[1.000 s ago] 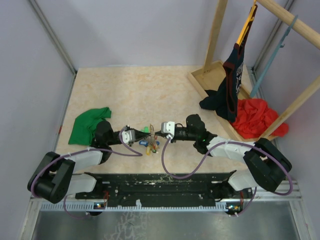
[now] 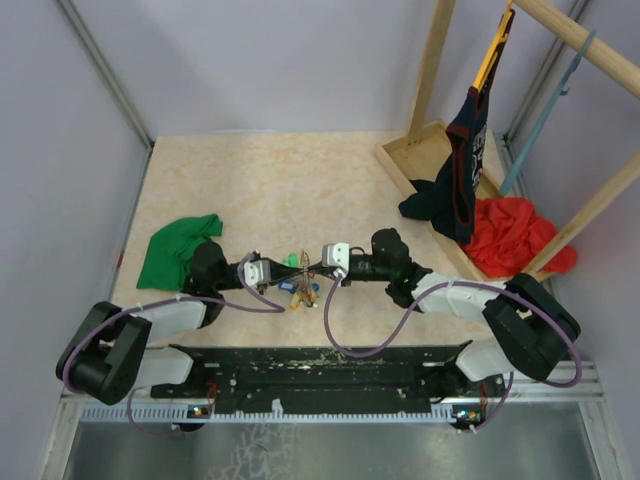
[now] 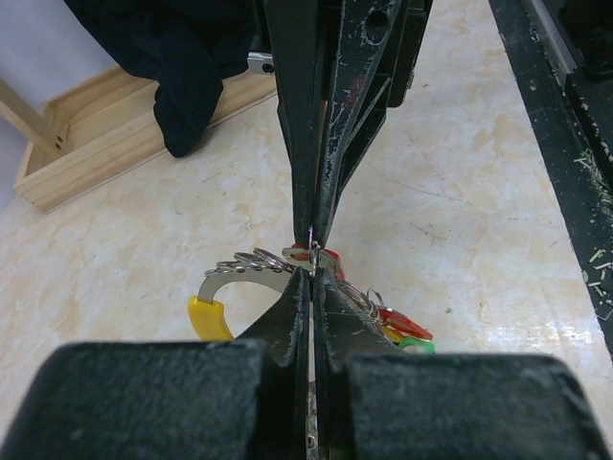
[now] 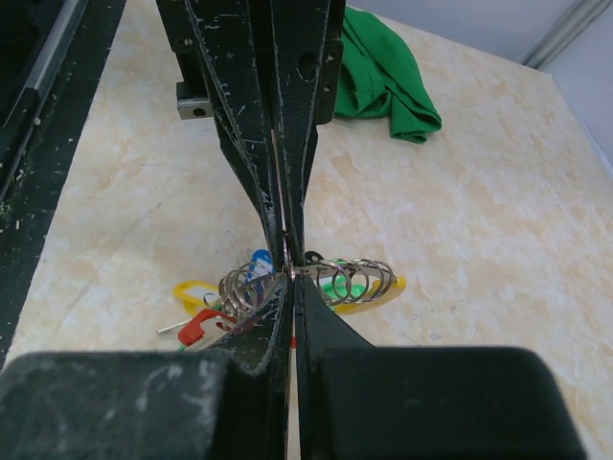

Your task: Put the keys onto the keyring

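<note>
Both grippers meet tip to tip at mid-table, my left gripper (image 2: 298, 268) from the left, my right gripper (image 2: 312, 268) from the right. Between and below their shut tips is the keyring (image 4: 360, 278), a spiral of metal loops with keys. A yellow-headed key hangs at one side; a red key (image 4: 201, 328) and blue one (image 4: 259, 261) show in the right wrist view. A thin metal piece sits right at both fingertips; whether either grips it firmly is hard to tell.
A green cloth (image 2: 170, 255) lies at the left. A wooden tray (image 2: 405, 160) with dark and red cloths and a wooden frame stands at the right. The back middle of the table is clear.
Very little differs in the top view; the keys below the grippers have shifted slightly.
</note>
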